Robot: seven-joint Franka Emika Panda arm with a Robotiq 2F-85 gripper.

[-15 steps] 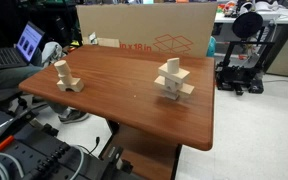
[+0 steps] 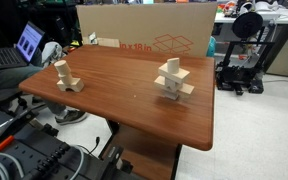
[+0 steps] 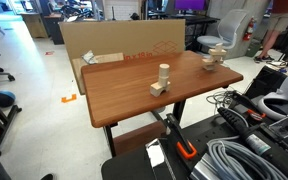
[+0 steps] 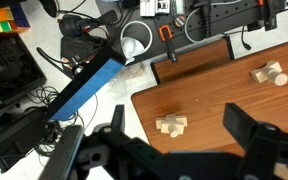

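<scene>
In exterior view 1, a pale wooden stack of several pieces (image 2: pixel 172 82) stands on the right half of the brown table. A second pale stack, a cylinder on a block (image 2: pixel 68 80), is near its left end. Both stacks also show in exterior view 2, the cylinder stack (image 3: pixel 161 82) closer to that camera and the layered stack (image 3: pixel 215 57) farther right. My gripper is open in the wrist view, its dark fingers wide apart above the table. Between them, lower down, lie pale pieces (image 4: pixel 171 125); another pale piece (image 4: pixel 271 74) is off to the right.
An upright cardboard panel (image 2: pixel 154 28) lines the table's far side. Cables (image 3: pixel 239 160) and dark equipment crowd the near side. A black laptop-like device (image 2: pixel 28 42) stands off the table's left end. Much of the tabletop between the stacks is clear.
</scene>
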